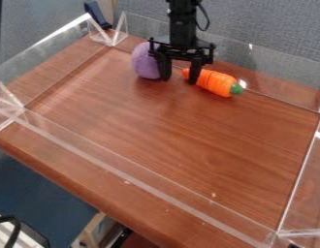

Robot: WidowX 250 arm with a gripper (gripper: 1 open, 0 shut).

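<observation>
My black gripper [177, 70] hangs at the back of the wooden table, its fingers low between a purple ball [144, 60] on the left and an orange carrot with a green top [216, 82] on the right. It overlaps part of the ball and the near end of the carrot; whether it touches either, or how far its fingers are apart, is hard to tell.
Clear acrylic walls [309, 174] edge the wooden table [163, 145]. The middle and front of the table are bare. A grey wall stands behind.
</observation>
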